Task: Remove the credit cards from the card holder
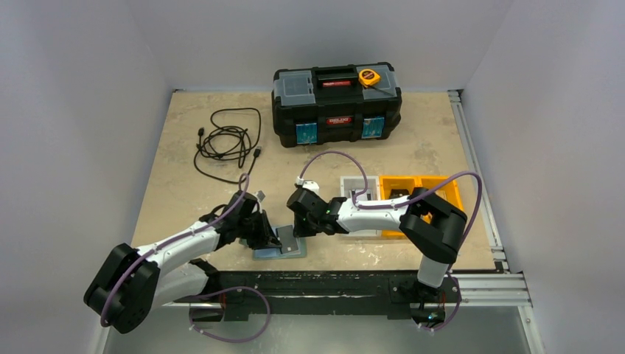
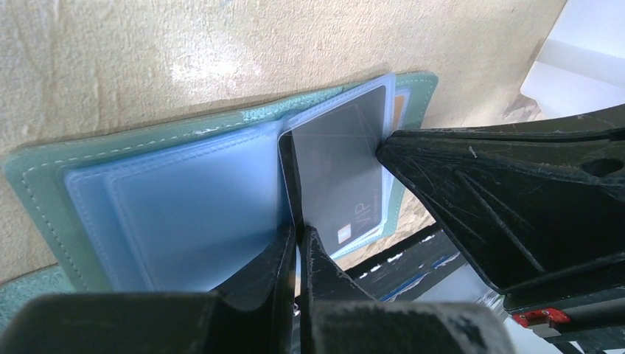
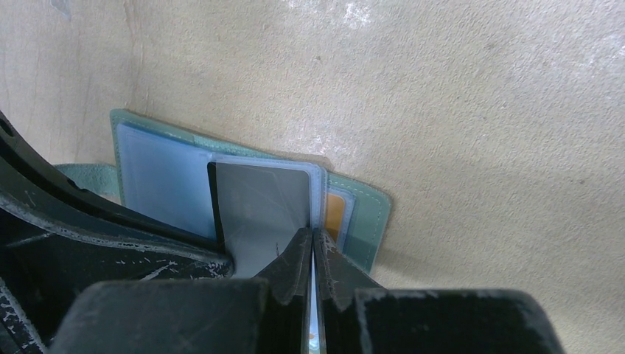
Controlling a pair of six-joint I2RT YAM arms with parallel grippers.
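An open green card holder (image 1: pixel 297 254) with clear bluish sleeves lies at the front of the table. A dark grey card (image 2: pixel 340 166) sits in its sleeve, and a black strip shows along the card's left edge. My left gripper is shut with its tips at that edge; whether the thin card is between them is hard to see. At the sleeve's opposite edge stands my right gripper, also shut, and nothing clearly shows between its fingers. Under the sleeve, part of an orange-tan card (image 3: pixel 335 216) peeks out.
Behind stands a black toolbox (image 1: pixel 337 110) with a yellow tape measure (image 1: pixel 369 77) on top. A coiled black cable (image 1: pixel 227 144) lies at the back left. White (image 1: pixel 360 183) and orange (image 1: pixel 449 193) bins sit at the right, partly behind my right arm.
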